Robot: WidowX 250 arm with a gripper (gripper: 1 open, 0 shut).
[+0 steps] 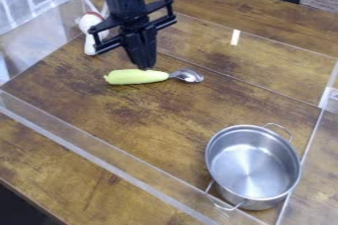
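My gripper (129, 41) hangs over the back left of the table, shut, with nothing visible between its fingers. Just below it a yellow-green elongated object (136, 77) lies on the wood, with a metal spoon (185, 76) at its right end. A white object (91, 34) lies to the left, partly behind the gripper. At the front right stands a steel pot (251, 166) with wire handles.
A clear plastic barrier (99, 150) runs along the left and front of the wooden table (145, 125). The middle and back right of the surface are clear. A small white strip (235, 37) is at the back.
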